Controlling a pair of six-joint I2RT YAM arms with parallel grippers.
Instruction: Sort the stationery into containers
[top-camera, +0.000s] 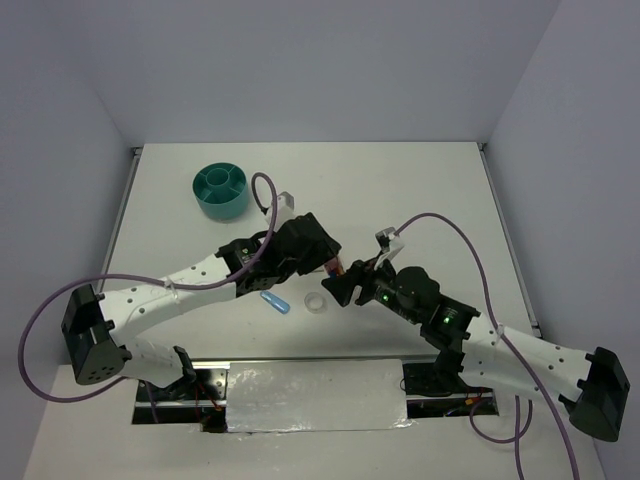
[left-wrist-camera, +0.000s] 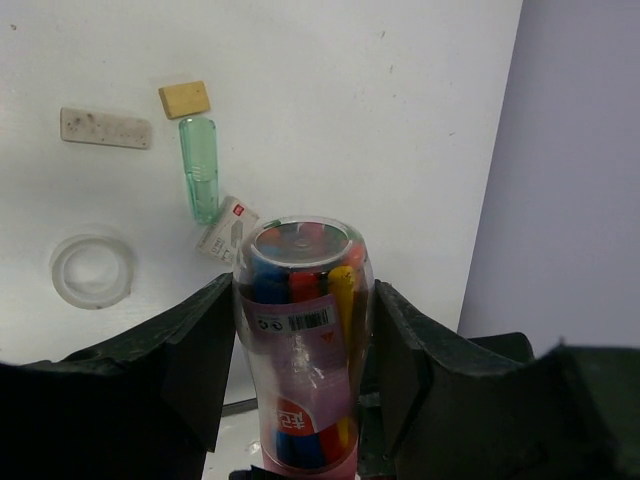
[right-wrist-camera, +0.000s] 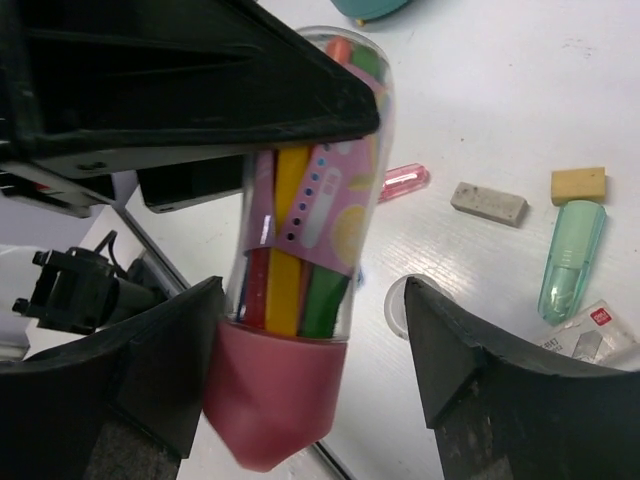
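Note:
A clear tube (left-wrist-camera: 300, 370) of coloured sticks with a pink cap (right-wrist-camera: 275, 395) hangs tilted above the table. My left gripper is shut on it; in the right wrist view, one black left finger (right-wrist-camera: 250, 85) crosses the tube. My right gripper stands open around the capped end. Its left finger (right-wrist-camera: 150, 360) lies close beside the cap, while a gap separates the right finger (right-wrist-camera: 480, 380) from it; contact is unclear. In the top view the arms meet at the tube and partly hide it.
A teal divided container (top-camera: 220, 190) stands at the back left. On the table lie a tape roll (left-wrist-camera: 91, 271), a grey eraser (left-wrist-camera: 105, 129), a tan block (left-wrist-camera: 184, 99), a green tube (left-wrist-camera: 199, 170), a small box (left-wrist-camera: 228, 228) and a blue item (top-camera: 275, 302). The right side is clear.

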